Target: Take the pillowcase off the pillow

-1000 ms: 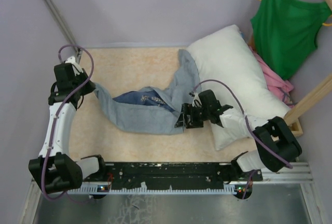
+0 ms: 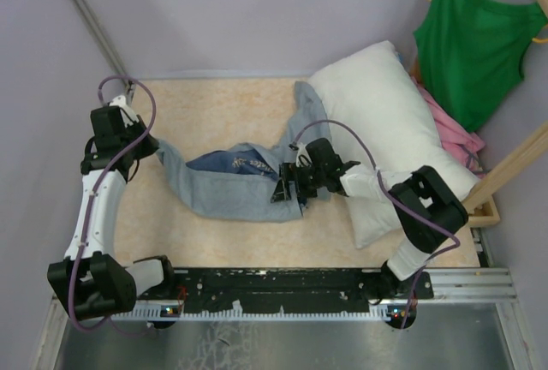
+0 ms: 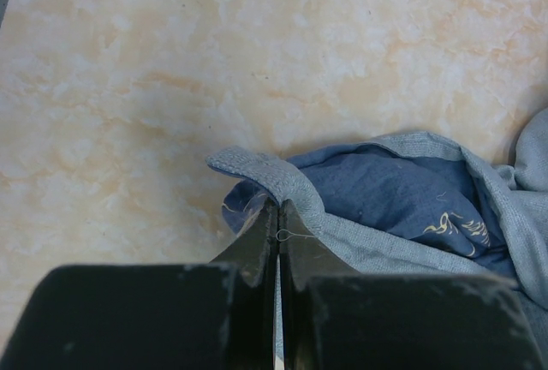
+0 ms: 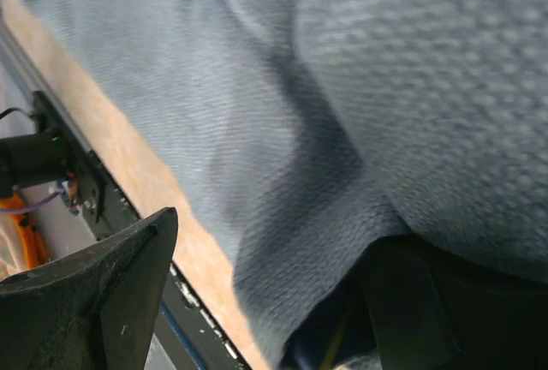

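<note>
The grey-blue pillowcase point(image 2: 231, 196) lies crumpled on the table, off the pillow, its dark blue inside point(image 3: 398, 190) partly showing. The white pillow point(image 2: 385, 113) leans bare at the right. My left gripper is shut on a corner of the pillowcase; in the top view that corner is raised at the far left. My right gripper point(image 2: 281, 188) is down at the pillowcase's right end, its fingers part open. In the right wrist view a fold of grey cloth point(image 4: 282, 276) lies between its dark fingers; other cloth covers part of the right finger.
A green tank top point(image 2: 479, 44) hangs on a wooden rack at the right, with pink cloth point(image 2: 449, 126) behind the pillow. Bare table point(image 2: 205, 113) shows behind the pillowcase and along the front.
My right gripper has moved left and slightly back over the pillowcase's right end. The left arm is almost still, and the pillowcase and pillow look unmoved.
</note>
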